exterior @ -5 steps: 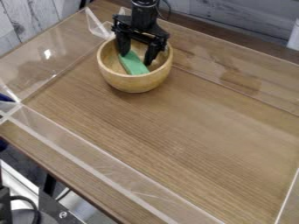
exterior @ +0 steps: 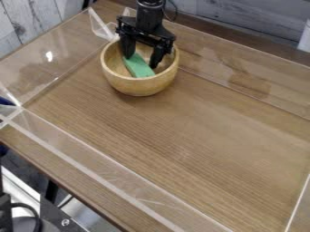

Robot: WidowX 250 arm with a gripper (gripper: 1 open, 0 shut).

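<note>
My black gripper [exterior: 144, 45] reaches down from the top centre into a round tan bowl [exterior: 141, 82], its fingers spread open over a green object [exterior: 137, 65] that lies inside. The green object rests at a slant toward the left part of the bowl. Whether the fingertips touch it is too small to tell.
Bare wooden table [exterior: 182, 154] fills most of the view and is clear to the front and right. Clear plastic pieces stand at the left of the bowl near the top. Black cables lie at the bottom left, and a grey wall runs along the upper left.
The gripper and bowl look almost the same as about a second ago, with at most a very slight shift of the gripper.
</note>
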